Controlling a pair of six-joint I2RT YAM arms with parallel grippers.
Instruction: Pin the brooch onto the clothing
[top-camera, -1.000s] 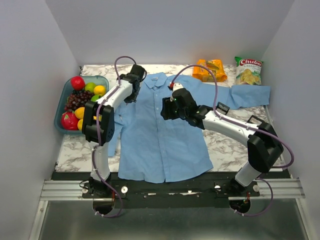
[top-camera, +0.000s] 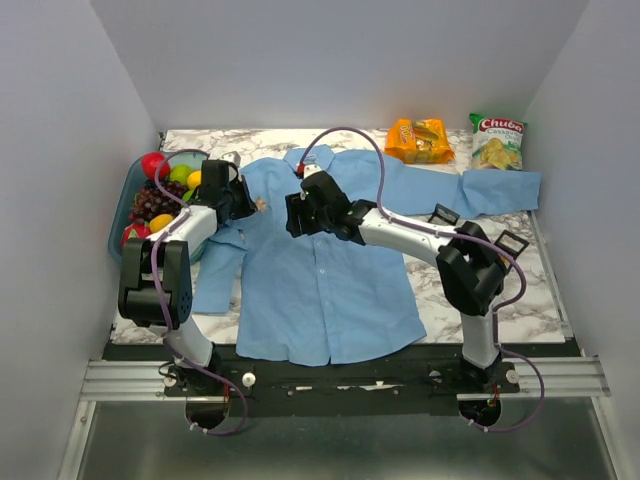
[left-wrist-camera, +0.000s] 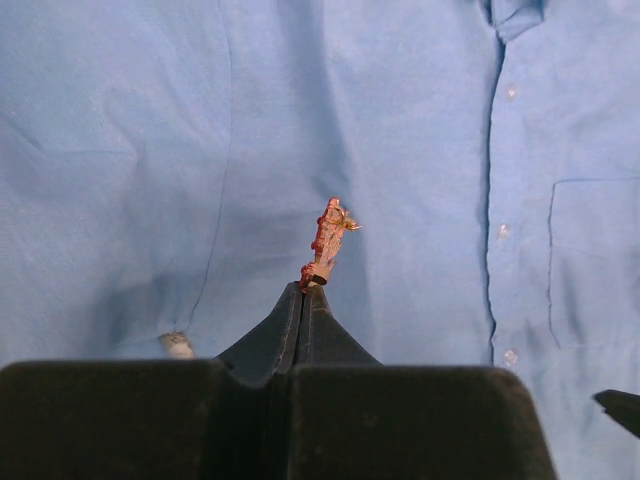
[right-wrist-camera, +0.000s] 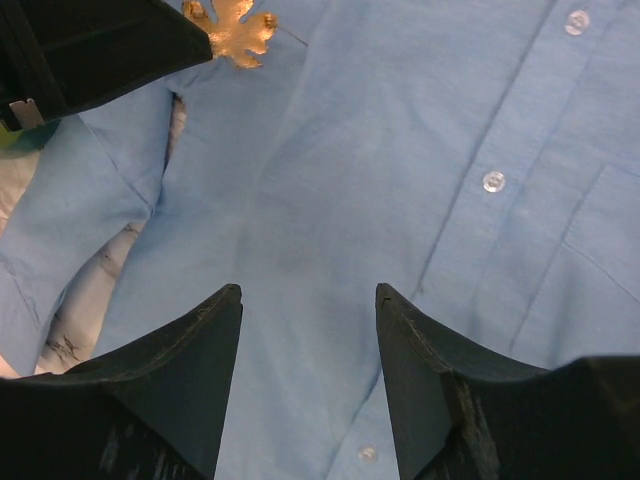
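Note:
A golden, leaf-shaped brooch (top-camera: 260, 204) shows at the tips of my left gripper (top-camera: 250, 208), which is shut on its edge. Seen from the left wrist, the brooch (left-wrist-camera: 328, 240) stands nearly edge-on, reddish gold, over the blue shirt (left-wrist-camera: 420, 150). The right wrist view has the brooch (right-wrist-camera: 240, 35) at top left, its leaf face showing. Spread flat on the table lies the shirt (top-camera: 285, 290). My right gripper (top-camera: 291, 216) is open above the shirt near its button line, with only the shirt visible between its fingers (right-wrist-camera: 205, 350).
A teal bowl of fruit (top-camera: 121, 222) stands at the left, under and beside the left arm. At the back right are an orange snack bag (top-camera: 420, 141) and a green chip bag (top-camera: 497, 143). Two small dark frames (top-camera: 512, 244) rest on the right side. The lower shirt is clear.
The left arm has moved left, its gripper now turned toward the right with the brooch showing. My right gripper has shifted left, over the shirt's button line. The shirt has stayed in place.

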